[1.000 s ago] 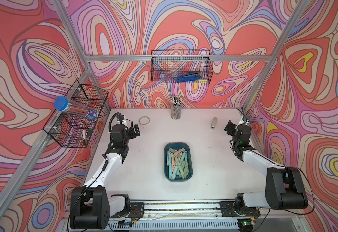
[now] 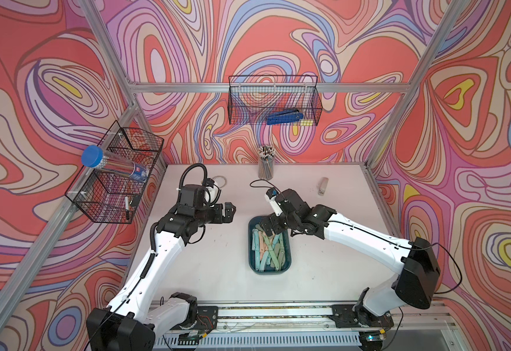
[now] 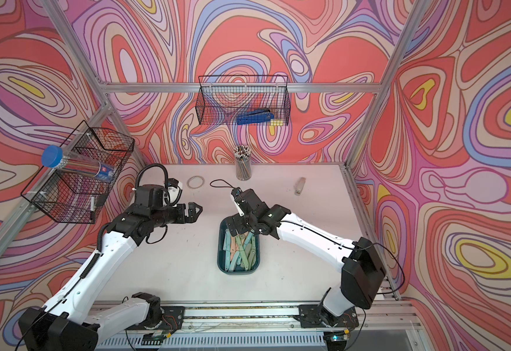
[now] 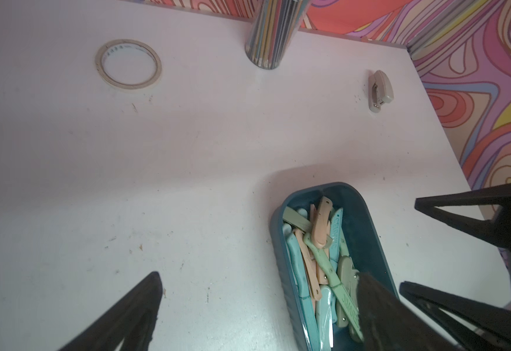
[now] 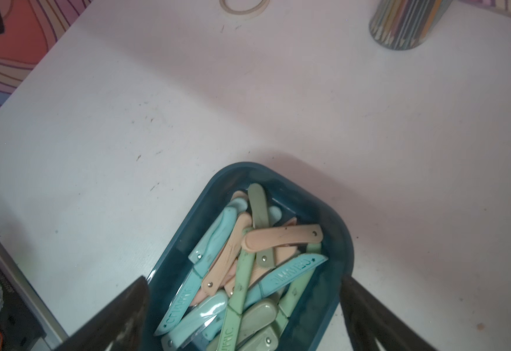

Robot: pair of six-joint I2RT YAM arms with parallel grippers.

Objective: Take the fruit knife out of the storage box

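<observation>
A dark teal storage box [image 2: 250,257] stands on the table, filled with a jumble of folding fruit knives in blue, peach and green. Across the top of the pile lies a peach knife [image 5: 282,237], crossing a green one. A long light green knife [image 5: 237,298] rests lengthwise in the middle, beside a blue knife [image 5: 199,272] along the wall. My right gripper is open above the box, its blurred fingers apart with nothing held. My left gripper [image 2: 229,212] stands open and empty over bare table, left of the box and towards the back.
A pencil holder [image 2: 266,163] stands at the back wall. On the table lie a tape ring [image 4: 128,64] at the back left and a stapler [image 4: 380,91] at the back right. Wire baskets hang on the frame. The table left of the box is clear.
My right arm has swung left and forward from the right side to above the box's far end. My left gripper has shifted right, a little nearer the box. The box and knives look unmoved.
</observation>
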